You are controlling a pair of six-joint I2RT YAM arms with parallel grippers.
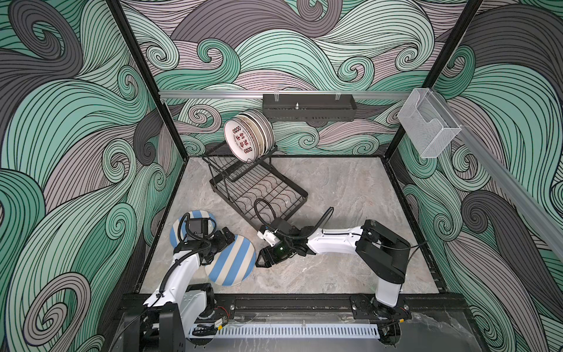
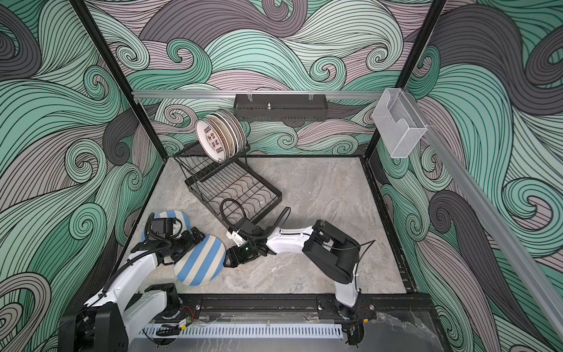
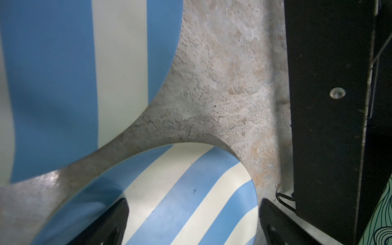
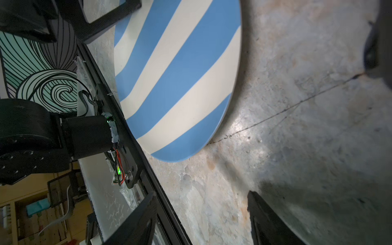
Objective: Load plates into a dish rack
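Two blue-and-cream striped plates lie flat on the grey table at the front left. The nearer plate [image 1: 235, 270] sits between the two arms; the farther plate [image 1: 203, 213] is partly hidden under my left arm. Low over the plates, my left gripper [image 1: 219, 246] holds its fingers wide apart, with a striped plate [image 3: 192, 192] seen beyond the gap in the left wrist view. My right gripper [image 1: 264, 248] is at the nearer plate's right side, fingers [image 4: 136, 224] apart over bare table, nothing between them. Behind stands the black dish rack [image 1: 258, 218], its lower tier free of plates.
Several patterned dishes [image 1: 240, 139] stand tilted in the rack's raised back part. A black shelf [image 1: 309, 108] and a white mesh bin [image 1: 428, 126] hang from rails. Clear table [image 1: 352, 187] lies right of the rack.
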